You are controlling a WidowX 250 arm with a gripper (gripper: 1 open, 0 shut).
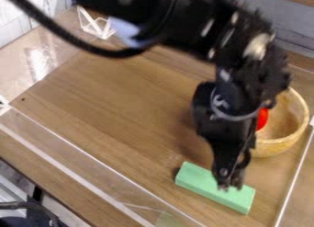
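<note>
A green block (208,187) lies on the wooden table near the front right. My black gripper (229,174) hangs over the block's right part, open, its fingers pointing down. Behind the gripper, on the right, stands a light yellow bowl (287,125) with a red object (262,119) inside, both partly hidden by the gripper.
The wooden table (105,111) is clear to the left and middle. A clear strip borders the front left and the right side. A white wire-like piece (95,24) stands at the back left.
</note>
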